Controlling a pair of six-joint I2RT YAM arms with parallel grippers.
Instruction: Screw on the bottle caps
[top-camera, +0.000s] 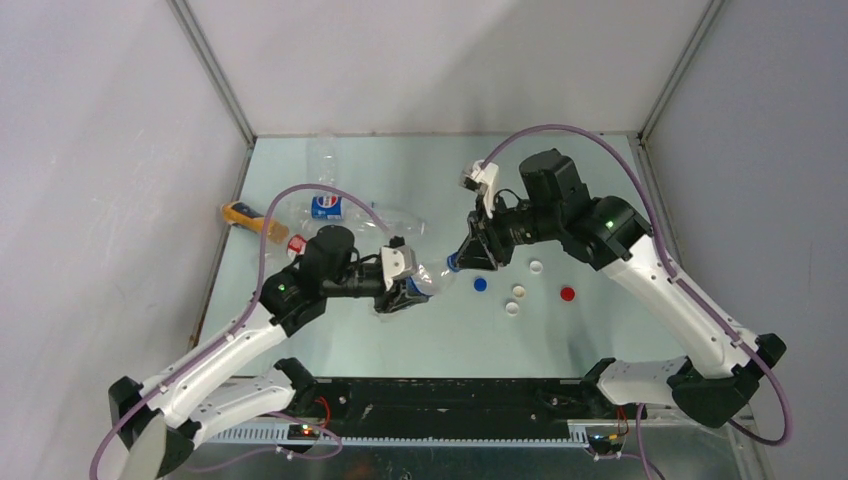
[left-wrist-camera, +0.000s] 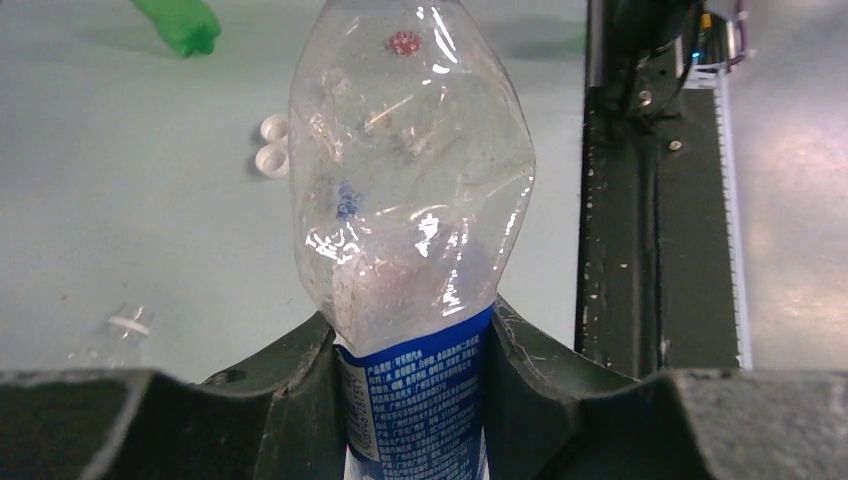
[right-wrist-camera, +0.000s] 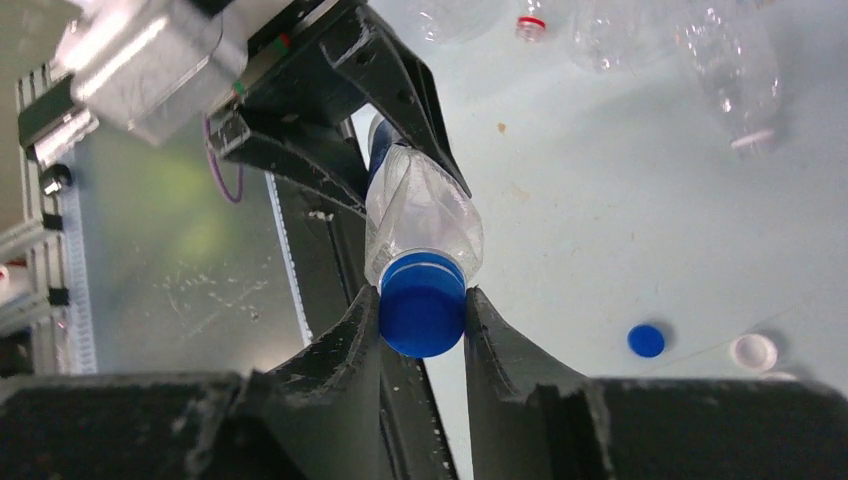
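A clear plastic bottle with a blue label (left-wrist-camera: 412, 400) is held sideways in mid-air by my left gripper (top-camera: 405, 290), shut on its body; in the left wrist view the fingers press on the label. My right gripper is shut on the blue cap (right-wrist-camera: 422, 310) at the bottle's neck, as the right wrist view shows. Whether the cap is fully seated cannot be told. Loose caps lie on the table to the right: blue (top-camera: 480, 284), red (top-camera: 567, 294) and several white (top-camera: 535, 267).
Several other bottles lie at the back left, including a Pepsi-labelled one (top-camera: 326, 205) and an orange one (top-camera: 245, 216). The table (top-camera: 600, 330) is clear along the front.
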